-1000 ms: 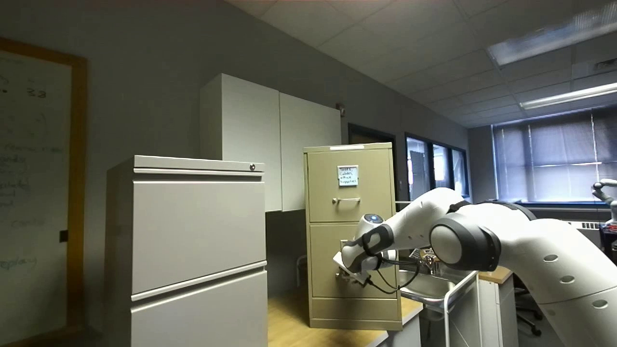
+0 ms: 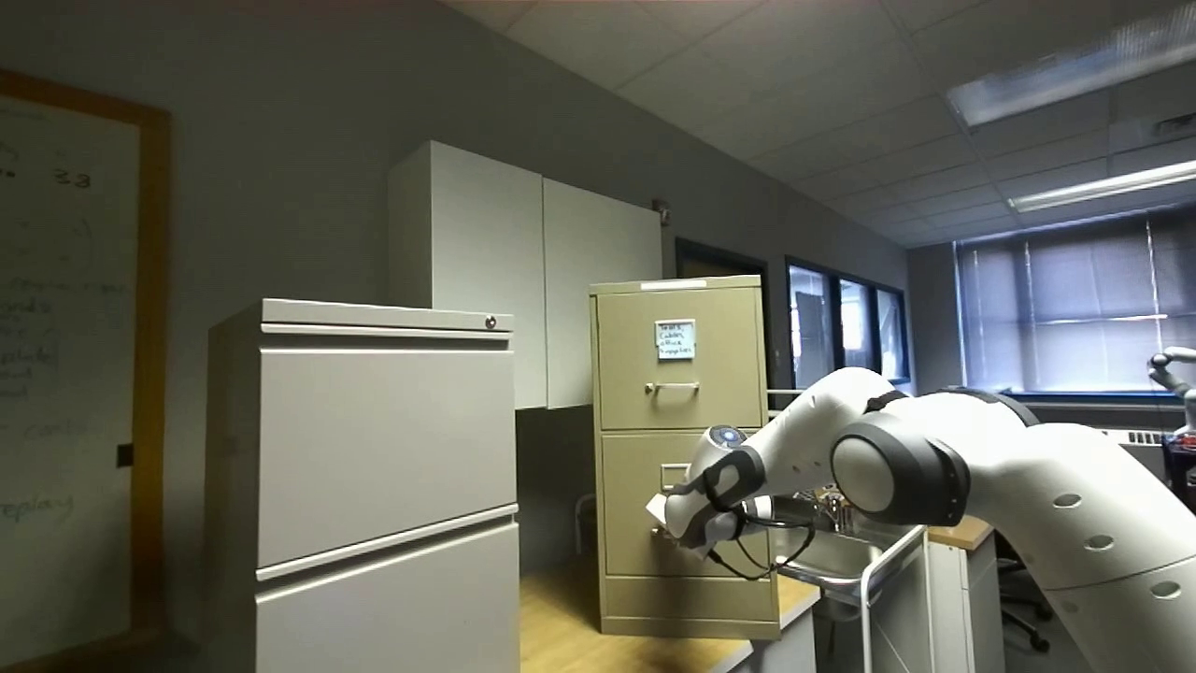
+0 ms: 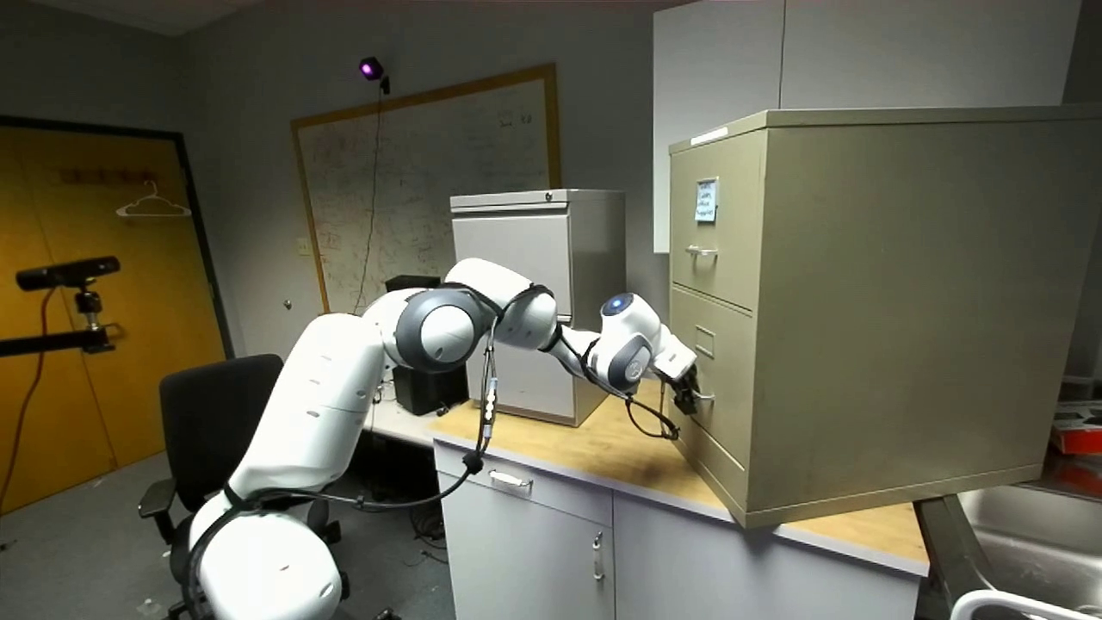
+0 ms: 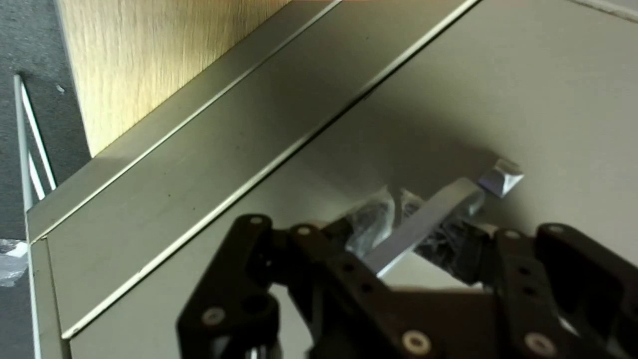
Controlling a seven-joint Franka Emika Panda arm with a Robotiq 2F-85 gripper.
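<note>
The tan filing cabinet (image 3: 909, 300) has two drawers, both flush with its front. A pale metal handle (image 4: 412, 230) on the lower drawer (image 2: 633, 499) runs between the taped fingers of my gripper, which is shut on it. In exterior view 2, my gripper (image 3: 683, 393) is right against the lower drawer front. The upper drawer (image 3: 715, 232) carries its own handle (image 3: 702, 251) and a handwritten label (image 3: 707, 201). The arm's hand hides most of the lower handle in exterior view 1.
The cabinet stands on a wooden countertop (image 3: 630, 460), overhanging its front edge. A grey filing cabinet (image 2: 387, 449) stands at the other end. There is a metal sink (image 2: 835, 557) beside the tan cabinet. Cables (image 3: 651, 418) loop below the wrist.
In exterior view 1, the wrist has dipped slightly and the hand has changed its tilt beside the lower drawer. Both drawers look unchanged.
</note>
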